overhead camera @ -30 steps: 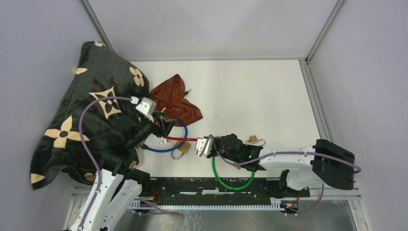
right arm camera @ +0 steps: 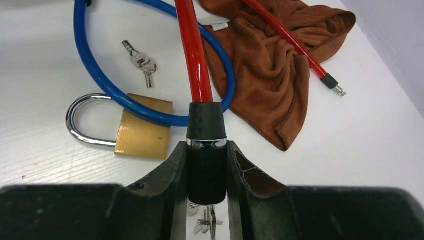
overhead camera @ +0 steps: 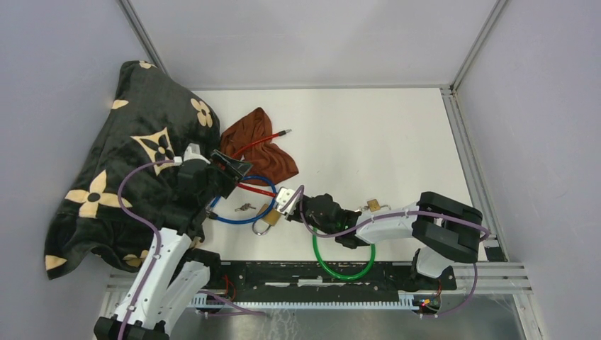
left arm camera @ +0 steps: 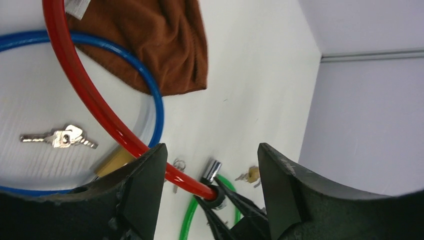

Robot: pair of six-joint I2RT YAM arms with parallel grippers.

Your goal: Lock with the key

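My right gripper is shut on the black end of the red cable lock [right arm camera: 195, 60]; the red lock arcs leftward, its other end [right arm camera: 334, 84] lying over the brown cloth. My left gripper hangs above the red cable, part open, with nothing between its fingers. Below lie the blue cable lock [right arm camera: 100, 75], a gold padlock [right arm camera: 142, 140] and keys [right arm camera: 144, 65]. Further keys [left arm camera: 177, 165], a second padlock [overhead camera: 374, 205] and a green cable lock [overhead camera: 343, 277] are on the right, partly under my right arm.
The brown cloth [right arm camera: 270, 110] lies at the back left, beside the dark patterned blanket [overhead camera: 99, 227] along the left wall. The back right of the white table [overhead camera: 375, 134] is clear.
My right gripper has moved left and slightly toward the back with the red cable end. My left gripper has shifted left and toward the back.
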